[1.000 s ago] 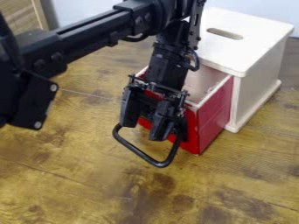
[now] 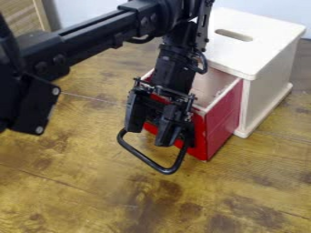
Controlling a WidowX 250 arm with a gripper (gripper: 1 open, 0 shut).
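My black gripper (image 2: 158,118) hangs low over the near end of a red-fronted box (image 2: 216,129) with a pale interior. A black loop-shaped bar (image 2: 155,165), like a handle, juts out below the gripper toward the camera, in front of the red panel. The gripper's body and cables hide much of the box, and I cannot tell whether the fingers are open or closed on anything.
A white wooden box (image 2: 272,68) with a slot in its top stands behind and to the right. The wooden floor (image 2: 73,182) is clear at the left and front. A wooden frame shows at the top left corner.
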